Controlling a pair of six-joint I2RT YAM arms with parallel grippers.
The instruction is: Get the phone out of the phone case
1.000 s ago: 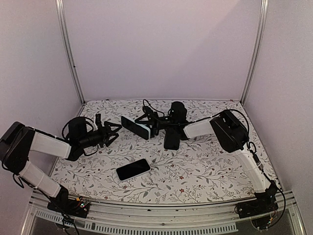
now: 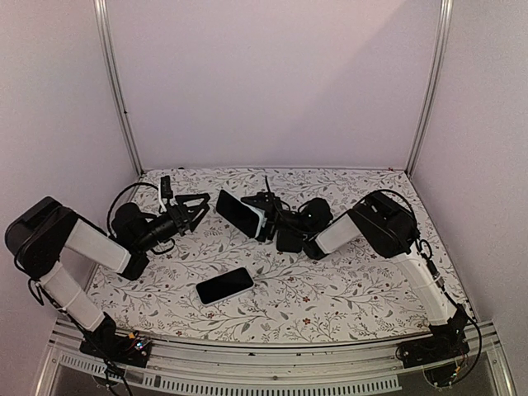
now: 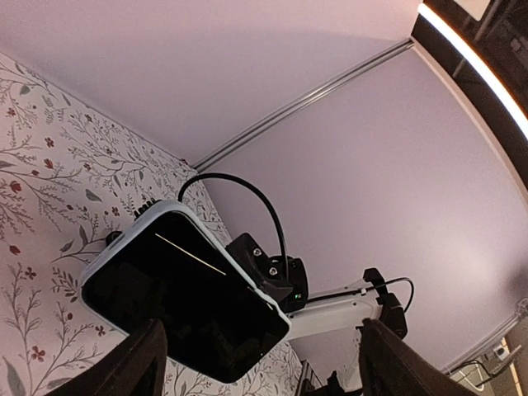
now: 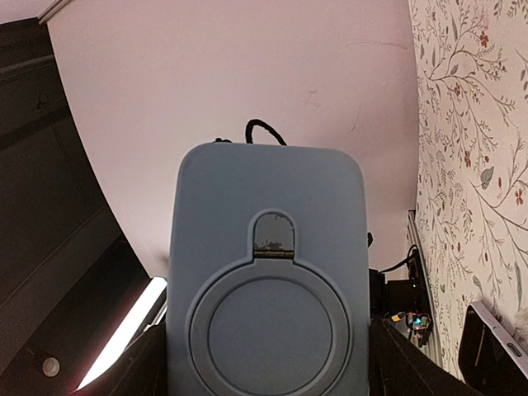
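Note:
The phone (image 3: 186, 285), black screen outward, sits in a pale blue-grey case (image 3: 124, 239) whose rim frames it. Both are up off the table, tilted, in the top view left of my right gripper (image 2: 262, 216). That gripper is shut on the case's sides. In the right wrist view the case back (image 4: 272, 190) fills the middle, with a round ring stand (image 4: 268, 330) and a finger at each side. My left gripper (image 2: 202, 213) stands open just left of the phone, apart from it; its spread fingers (image 3: 140, 363) have nothing between them.
Another black phone (image 2: 224, 285) lies flat on the flowered table, front and left of centre. A dark object (image 2: 289, 240) lies below the right gripper, partly hidden by it. The table's front right (image 2: 363, 305) is clear.
Over the last second the cased phone and my right gripper have moved a little right, tilting more steeply. My left gripper has shifted slightly, mostly rightward, and remains open.

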